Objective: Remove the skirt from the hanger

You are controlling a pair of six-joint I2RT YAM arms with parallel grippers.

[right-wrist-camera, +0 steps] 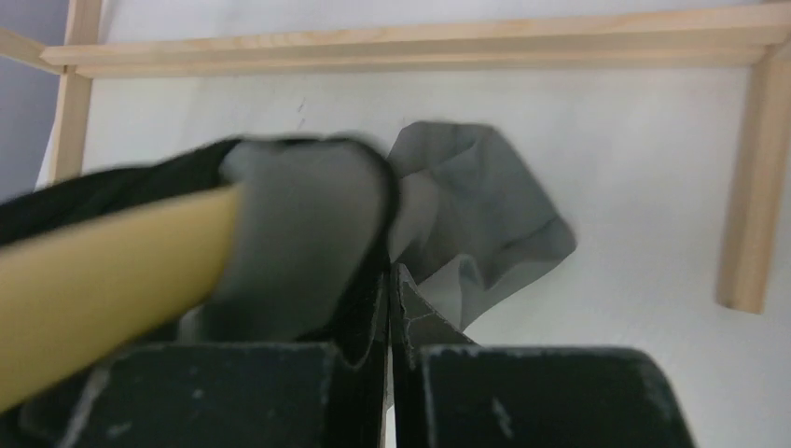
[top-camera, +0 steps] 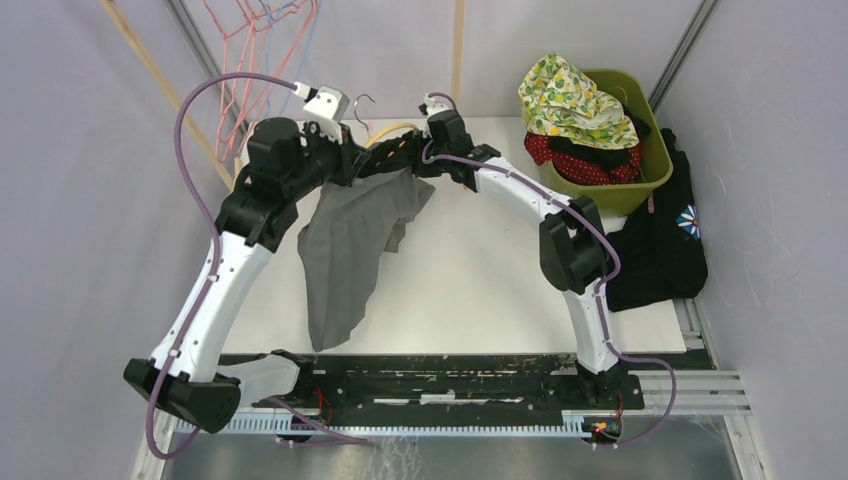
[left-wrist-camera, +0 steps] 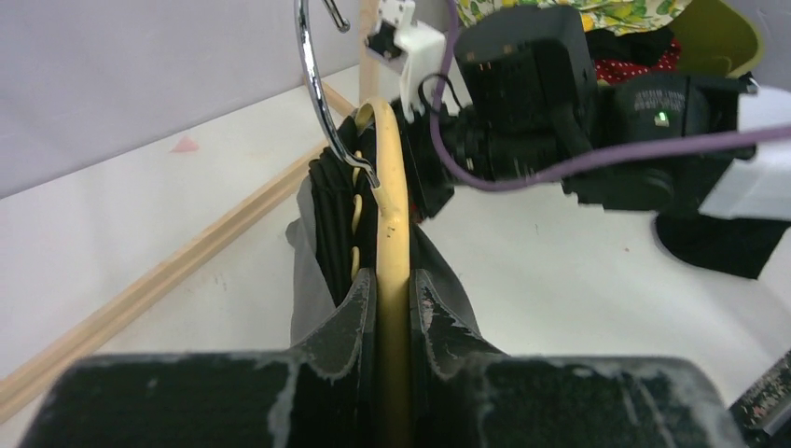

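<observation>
The yellow hanger (left-wrist-camera: pixel 393 233) with its metal hook (left-wrist-camera: pixel 317 84) runs between the fingers of my left gripper, which is shut on it. A skirt with grey cloth (top-camera: pixel 350 250) and a dark gathered top (left-wrist-camera: pixel 331 215) hangs from the hanger and spreads down over the white surface. My right gripper is at the hanger's far end, beside the dark top; its fingertips are together. In the right wrist view the hanger and cloth pass close on the left, blurred.
A green basket (top-camera: pixel 640 190) of clothes stands at the back right, with a black garment (top-camera: pixel 650 270) beside it. Pink and blue hangers (top-camera: pixel 240 60) hang at the back left. Wooden bars (right-wrist-camera: pixel 420 51) frame the back. The front middle of the surface is clear.
</observation>
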